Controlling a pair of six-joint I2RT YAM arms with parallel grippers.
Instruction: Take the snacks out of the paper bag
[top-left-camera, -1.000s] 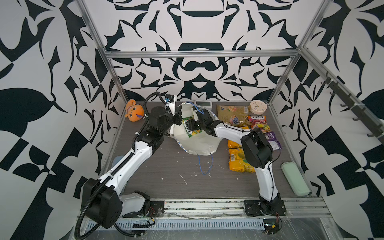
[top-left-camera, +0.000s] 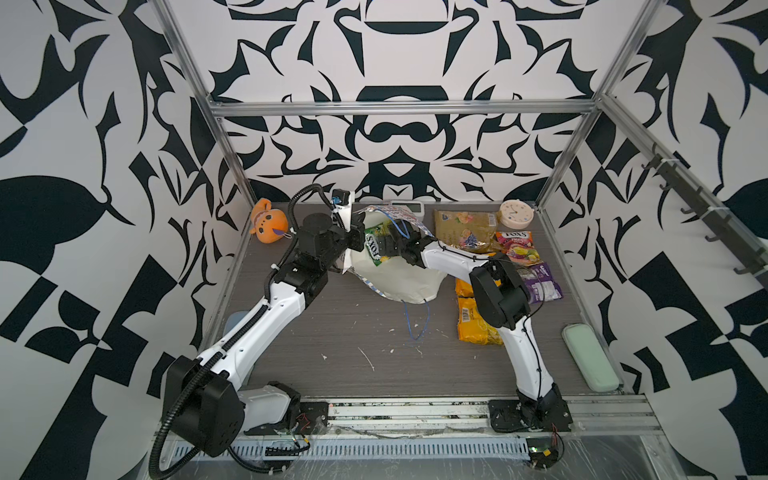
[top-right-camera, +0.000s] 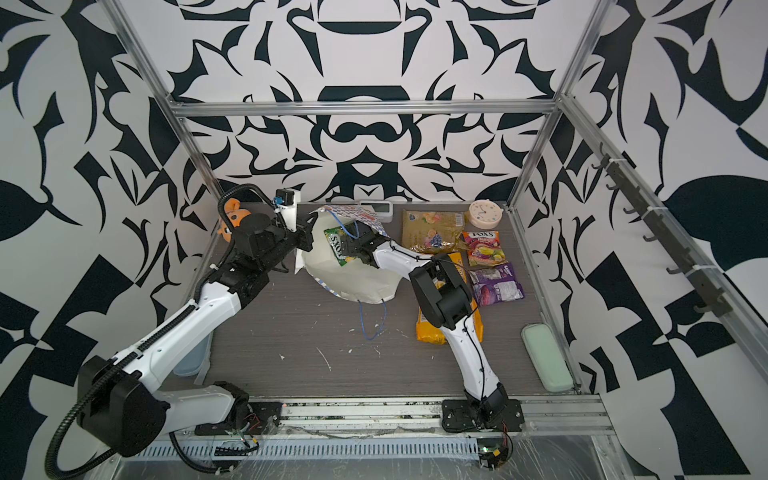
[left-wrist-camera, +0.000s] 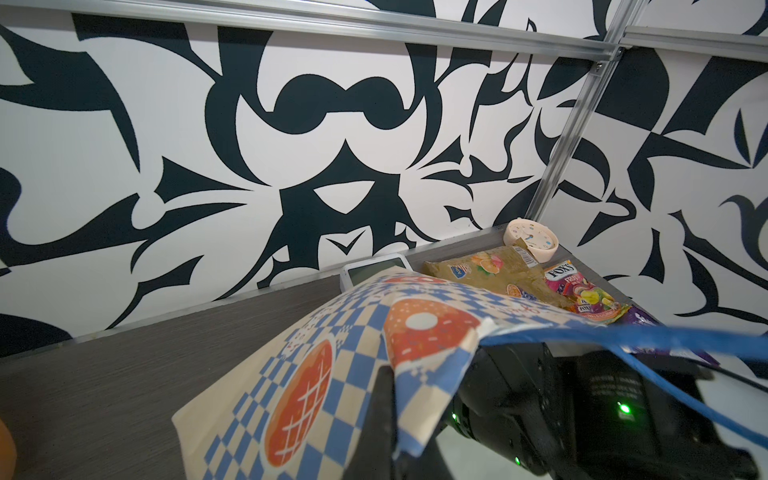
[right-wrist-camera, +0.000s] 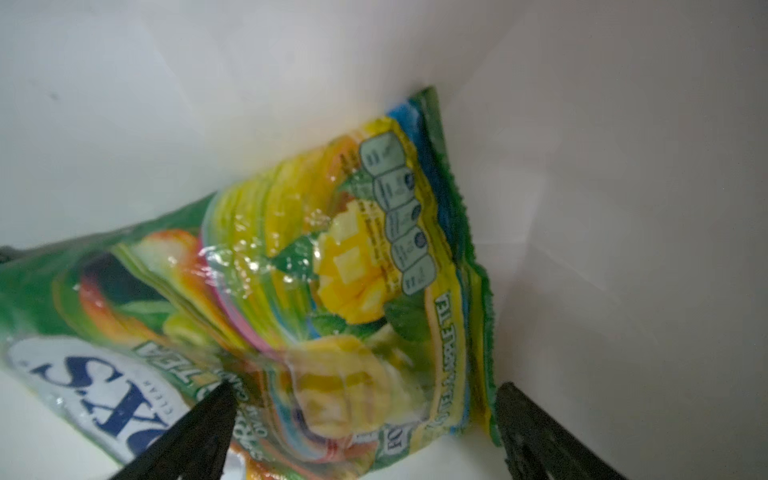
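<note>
The paper bag (top-left-camera: 404, 284) lies open on the table, a green Fox's candy pack (right-wrist-camera: 320, 280) inside it. My left gripper is shut on the bag's checked rim (left-wrist-camera: 320, 376), which hangs over its fingertips. My right gripper reaches into the bag, open, its two fingers on either side of the candy pack's lower part. The top views show the pack only partly, beside the right arm.
Brown (top-left-camera: 465, 228), red (top-left-camera: 518, 248), purple (top-left-camera: 540, 284) and yellow (top-left-camera: 477, 324) snack packs lie at right, with a round pink object (top-left-camera: 516, 213). An orange plush (top-left-camera: 268, 220) sits back left, a green case (top-left-camera: 590, 358) front right.
My right arm has shifted a little within the bag, and the bag's checked rim and front handle have shifted. The left arm has stayed still.
</note>
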